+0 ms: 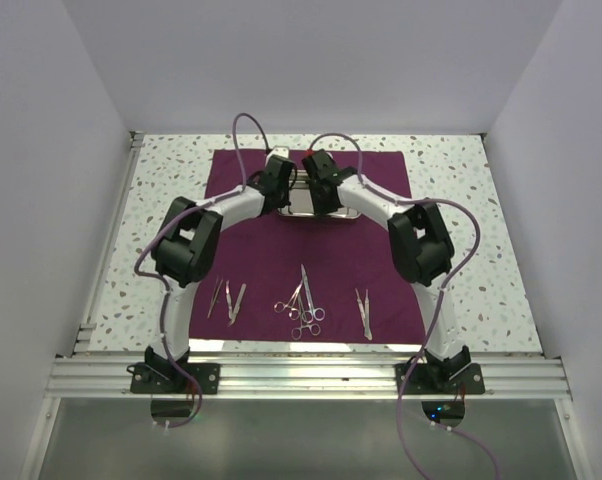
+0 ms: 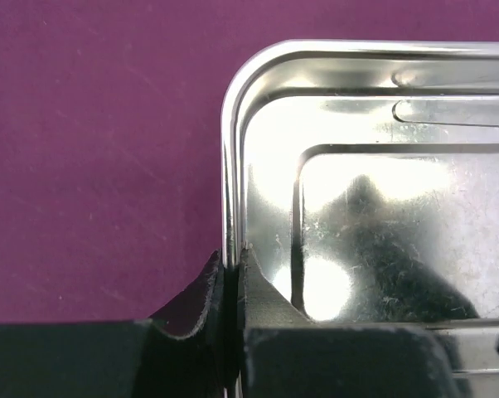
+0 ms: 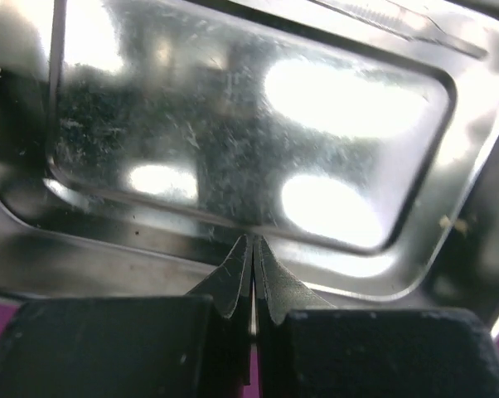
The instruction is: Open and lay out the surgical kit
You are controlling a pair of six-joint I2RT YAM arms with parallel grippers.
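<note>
The shiny steel tray (image 1: 349,215) lies toward the back of the purple cloth, partly hidden by both arms. My left gripper is shut on the tray's side rim (image 2: 227,166), near a rounded corner. My right gripper is shut with nothing between its fingers. In the right wrist view its tips appear over the inside of the tray, in front of the wall nearest the cloth at the bottom. No rim lies between them. A slim instrument is visible in the uncovered part of the tray.
Toward the front of the purple cloth (image 1: 261,250) lie slim tools (image 1: 229,300) at left, several ring-handled instruments (image 1: 308,300) in the middle and slender instruments (image 1: 367,318) at right. Bare cloth separates them from the tray. The two grippers are close together.
</note>
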